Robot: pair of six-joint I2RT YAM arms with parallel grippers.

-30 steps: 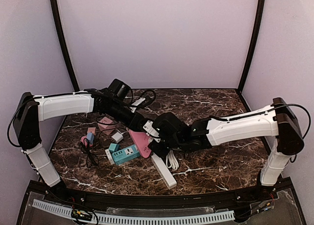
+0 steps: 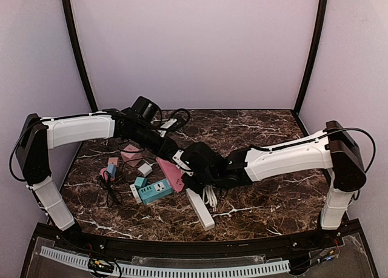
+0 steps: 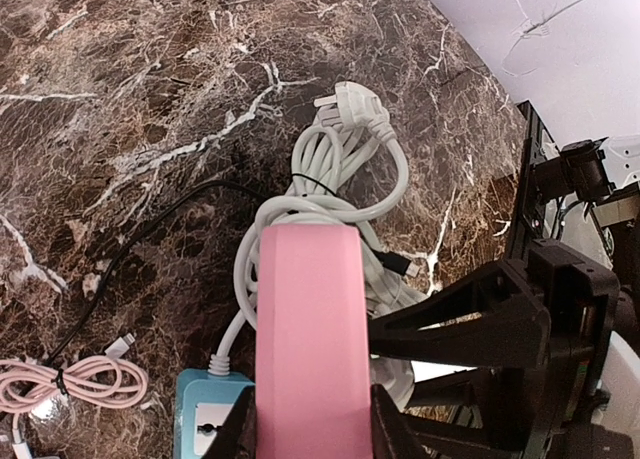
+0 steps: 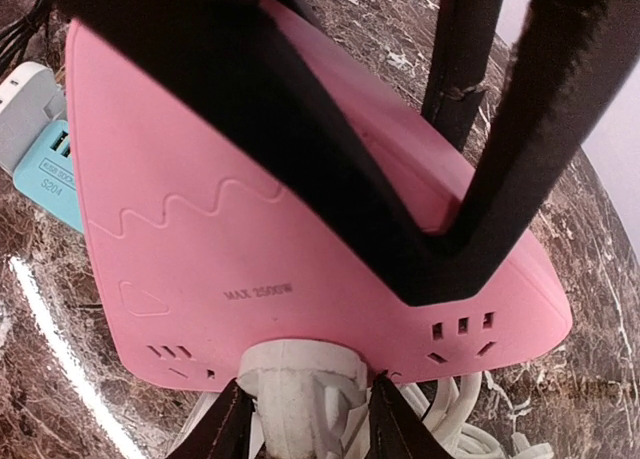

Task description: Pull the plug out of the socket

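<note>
A pink power strip [image 3: 312, 329] is held up off the table, with my left gripper shut on it. In the right wrist view a white plug [image 4: 305, 399] sits against the lower part of the pink strip; where it enters is hidden. My right gripper is part open, one finger [image 4: 228, 419] on each side of that plug. Whether both fingers touch it is hard to tell. From the top, the two grippers meet near the middle left, and the plug is mostly covered by the right one.
A teal power strip [image 2: 156, 191], a white bar [image 2: 202, 211] and small blocks lie close by. Beneath the pink strip is a bundled white cable [image 3: 305, 204] with another white plug [image 3: 352, 107]. The right side of the table is clear.
The right arm has shifted slightly to the left, and its gripper is a little closer to the pink strip. The left arm looks nearly still.
</note>
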